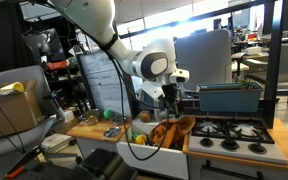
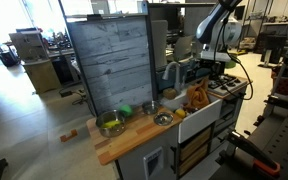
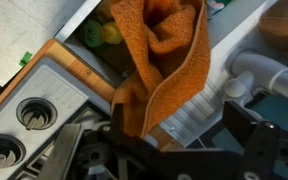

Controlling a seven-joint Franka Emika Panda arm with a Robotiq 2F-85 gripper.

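Observation:
An orange-brown towel [image 3: 169, 60] lies bunched in the sink basin, part of it over the edge towards the stove in the wrist view. In exterior view 1 the towel [image 1: 185, 126] shows at the right end of the white sink [image 1: 144, 153]. Above it hangs my gripper [image 1: 172, 108], pointing down. From the wrist, the gripper stands open, its dark fingers [image 3: 114, 135] spread at the bottom of the picture with the towel below and between them. Whether the fingers touch the cloth is not clear. In exterior view 2 the towel [image 2: 197, 95] is a small orange heap.
To the right of the sink is a stove [image 1: 234, 138] with knobs along its front. A grey faucet [image 3: 269, 75] rises close to the gripper. Green and yellow things [image 3: 102, 33] lie in the basin. A blue-green rack [image 1: 229, 99] stands behind the stove. Metal bowls [image 2: 111, 123] sit on the wooden counter.

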